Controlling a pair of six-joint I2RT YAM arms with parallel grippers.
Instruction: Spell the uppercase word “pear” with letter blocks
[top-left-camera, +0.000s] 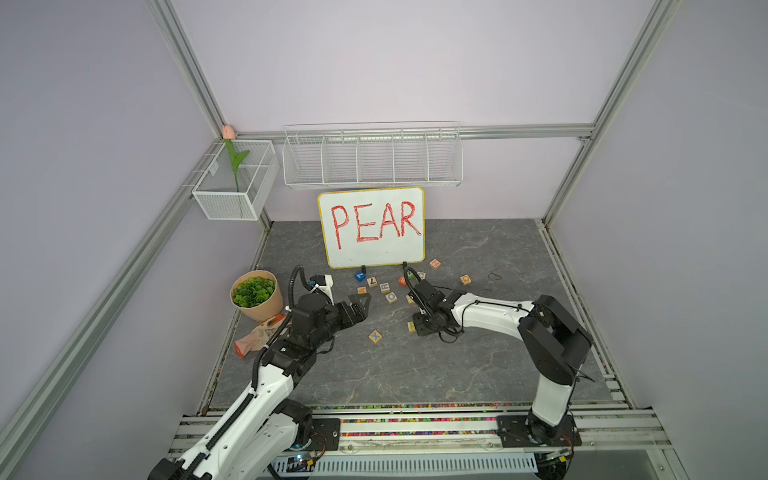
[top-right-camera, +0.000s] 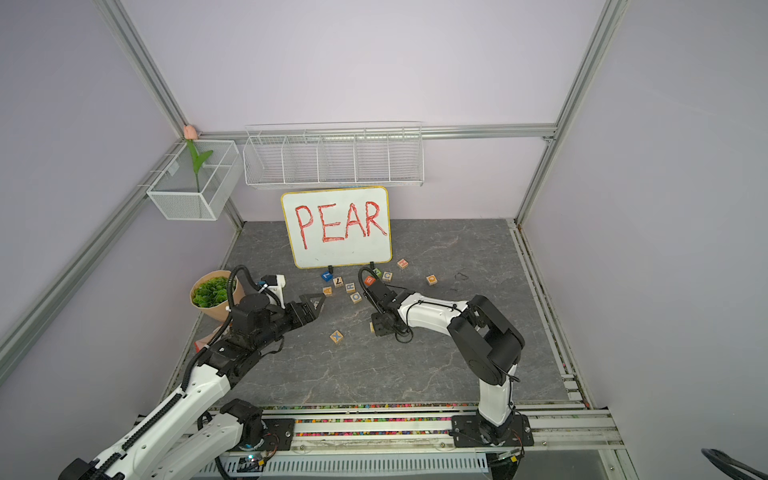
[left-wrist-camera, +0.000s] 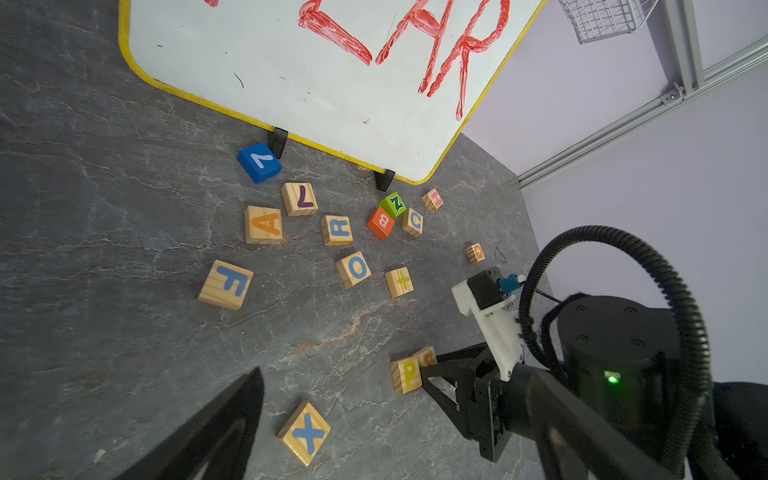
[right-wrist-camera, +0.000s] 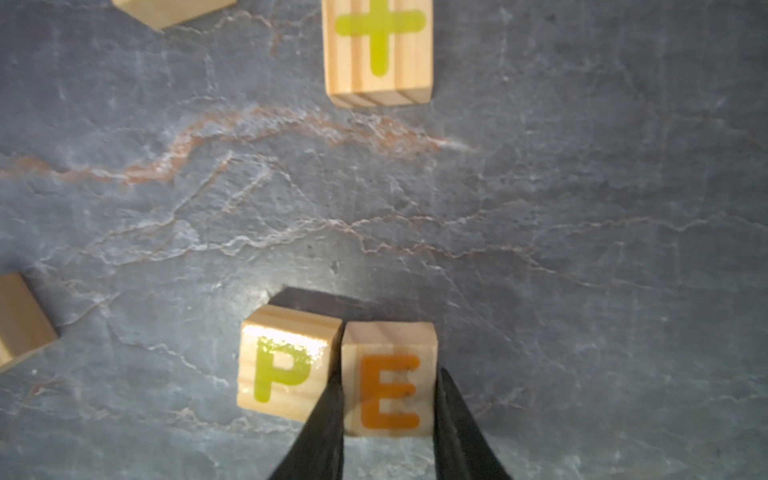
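My right gripper is shut on the orange E block (right-wrist-camera: 389, 376), immediately right of the green P block (right-wrist-camera: 284, 364) on the table. The A block (left-wrist-camera: 263, 225) and R block (left-wrist-camera: 337, 230) lie among other blocks below the whiteboard (top-left-camera: 371, 252), which reads PEAR in red. My left gripper (top-left-camera: 356, 308) hangs over the table at centre left; its fingers are blurred at the edges of the left wrist view, with nothing visible between them.
Loose blocks include the X (left-wrist-camera: 309, 432), F (left-wrist-camera: 225, 284), O (left-wrist-camera: 353, 269) and plus (right-wrist-camera: 378, 48). A planter (top-left-camera: 256, 304) stands at the left. The table's front and right areas (top-left-camera: 464, 368) are mostly clear.
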